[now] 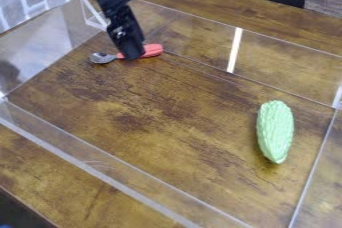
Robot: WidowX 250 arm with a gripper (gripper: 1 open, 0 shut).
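Observation:
A spoon with a red handle (147, 51) and a metal bowl end lies on the wooden surface at the upper left. My dark gripper (128, 44) hangs open just over the spoon's middle, partly covering it; whether it touches the spoon cannot be told. A pale green bitter melon (274, 131) lies at the right.
Clear plastic walls (127, 187) border the work area. The middle of the wooden board (167, 127) is bare. A white strip (235, 50) and a dark slot stand toward the back.

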